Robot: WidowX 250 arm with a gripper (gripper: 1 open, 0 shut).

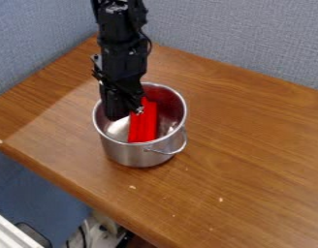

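A steel pot (140, 152) with a wire handle stands on the wooden table (233, 165). Inside it is a red block (143, 123), lying toward the right of the pot's pale interior. My black gripper (120, 105) reaches down over the pot's back left part, beside the red block. Its fingertips are dark and partly hidden, and I see nothing held between them.
The table is bare to the right and front of the pot. Grey-blue padded walls (233, 44) border it at the back and left. Beyond the front left edge are cables and white items below.
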